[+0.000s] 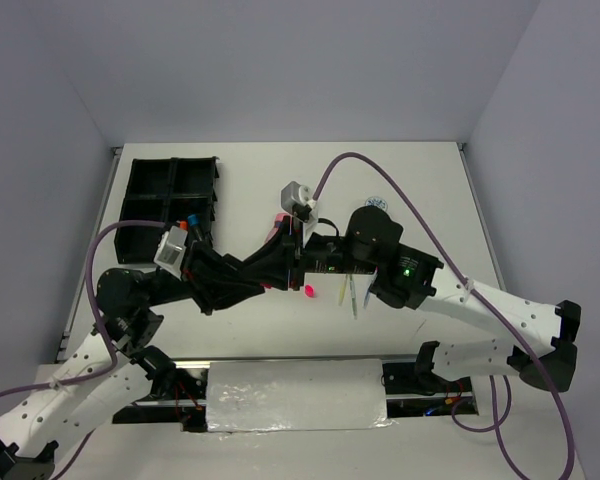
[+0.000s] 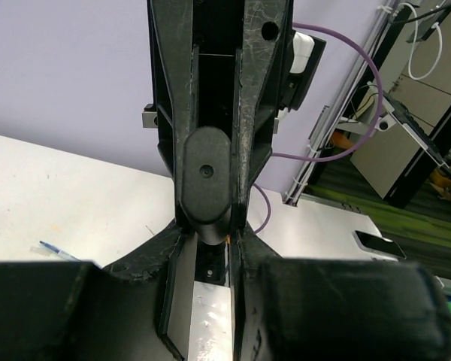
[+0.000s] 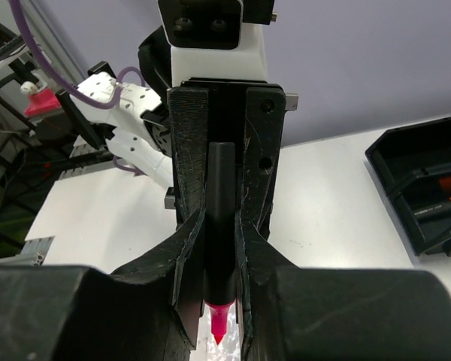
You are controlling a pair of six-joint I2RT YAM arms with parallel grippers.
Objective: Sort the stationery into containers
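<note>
A black marker with a pink tip spans between both grippers, which meet above the table's middle. My left gripper is shut on it; its rounded black end shows in the left wrist view. From the other side my right gripper is shut on the marker as well, with the pink tip showing between its fingers. A pink cap lies on the table. The black divided container stands at the left, with markers in its near part.
Several slim pens, among them a yellow one, lie right of the cap. A pink item and a round patterned container are partly hidden by my right arm. Far right table is mostly clear.
</note>
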